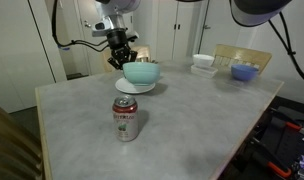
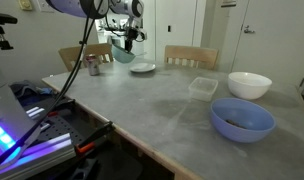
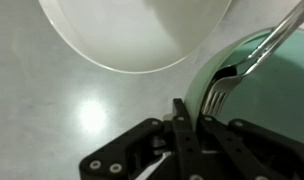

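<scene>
My gripper (image 1: 129, 62) is shut on the rim of a mint-green bowl (image 1: 141, 73), holding it over or right by the white plate (image 1: 135, 87) towards the far end of the table. In the wrist view the bowl's wall (image 3: 267, 115) passes between the dark fingers, and a metal fork (image 3: 237, 75) lies inside it. The white plate (image 3: 137, 30) shows beside the bowl at the top of that view. From the second exterior view, the bowl (image 2: 123, 55) hangs tilted left of the plate (image 2: 142, 68). Whether the bowl touches the plate, I cannot tell.
A red and silver can (image 1: 125, 118) stands nearer the camera on the left. Further right are a blue bowl (image 2: 242, 118), a white bowl (image 2: 250, 85) and a clear container (image 2: 203, 89). The middle of the table is bare, and chairs (image 2: 190, 56) stand around it.
</scene>
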